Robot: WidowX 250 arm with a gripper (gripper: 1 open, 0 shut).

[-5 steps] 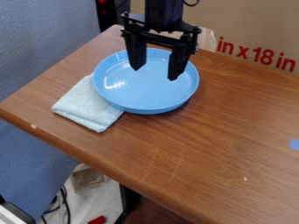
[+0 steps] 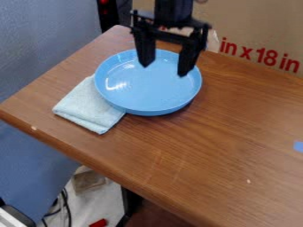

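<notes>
My black gripper (image 2: 165, 58) hangs open over a light blue plate (image 2: 144, 87), its two fingers apart and pointing down, with nothing seen between them. The plate lies on the wooden table. A folded pale cloth (image 2: 87, 108) lies at the plate's lower left, on the table's left part.
The wooden table (image 2: 219, 160) is clear to the right and front, apart from a small blue patch (image 2: 297, 145) at the right edge. A cardboard panel (image 2: 267, 27) stands behind. Past the table's left edge are a blue surface, cables and the floor.
The gripper has shifted slightly; it is now higher over the plate. The plate and cloth look unchanged.
</notes>
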